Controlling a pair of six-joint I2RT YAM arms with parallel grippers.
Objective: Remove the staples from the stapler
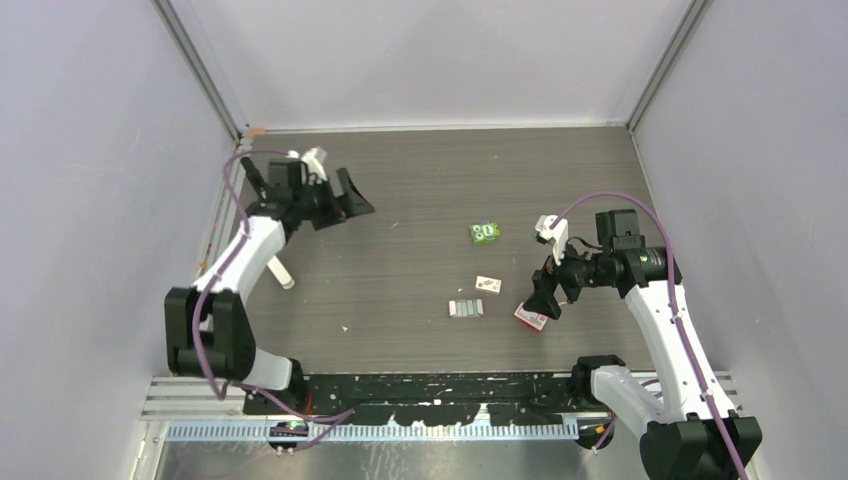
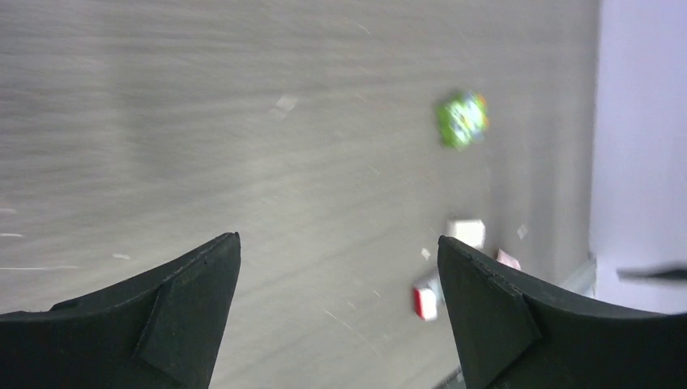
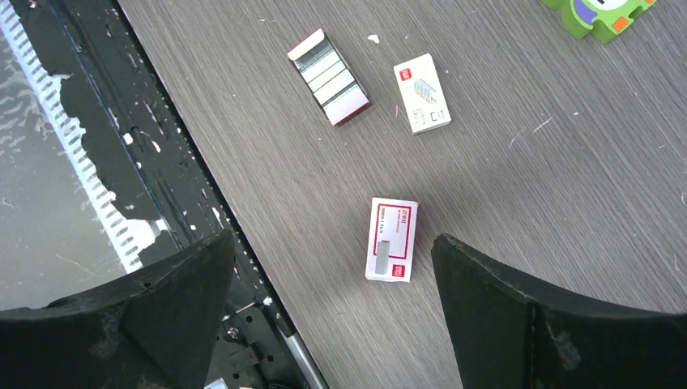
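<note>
No stapler shows in any current view; the left arm covers the patch where a blue one lay. At the upper left of the table, my left gripper [image 1: 350, 203] is raised, its fingers apart; between its fingers the left wrist view has blurred table and, by the right finger, the red-and-white end of the staple tray. My right gripper [image 1: 545, 298] is open above a red-and-white box [image 3: 392, 241], not touching it as far as I can tell. Further off are a small white box [image 3: 422, 93] and a tray of grey staple strips [image 3: 330, 79].
A green toy block [image 1: 485, 233] sits right of the table's middle. One white stick [image 1: 283, 275] at the left is partly covered by the left arm. Plain walls stand behind and at both sides. The table's far right corner is clear.
</note>
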